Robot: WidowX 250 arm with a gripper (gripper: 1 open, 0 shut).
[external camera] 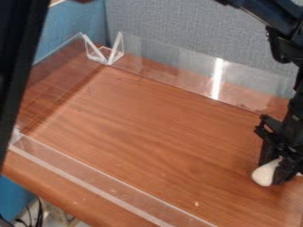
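At the right edge of the camera view, my black gripper (277, 160) is low over the wooden table, shut on a white rounded object (267, 174). The object sits at the lower right of the table and is partly hidden by the fingers, so I cannot tell exactly what it is.
The wooden table (142, 124) is bare across its middle and left. Clear plastic walls (178, 58) border it at the back, left and front. A dark shape fills the upper left edge of the view, and some cables show at the bottom left.
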